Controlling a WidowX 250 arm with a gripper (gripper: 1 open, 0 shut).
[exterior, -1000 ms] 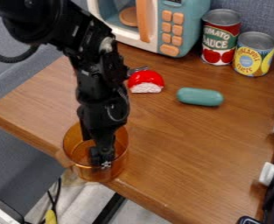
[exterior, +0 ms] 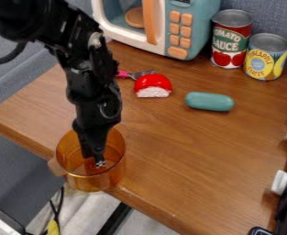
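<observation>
The black gripper point(exterior: 96, 151) hangs down into an amber transparent container point(exterior: 76, 176) at the front left edge of the wooden table. Its fingertips are low inside the container, seen partly through the tinted wall; whether they hold anything or are open is unclear. A small dark and silver detail shows at the tips.
Behind stand a toy microwave point(exterior: 158, 23), a tomato can point(exterior: 230, 41) and a yellow can point(exterior: 266, 58). A red-and-white object point(exterior: 153, 85), pink-handled scissors point(exterior: 131, 73) and a teal cylinder point(exterior: 209, 101) lie on the table point(exterior: 207, 165). A dark appliance stands at the right.
The gripper has risen a little within the container over the last second. The other objects are where they were.
</observation>
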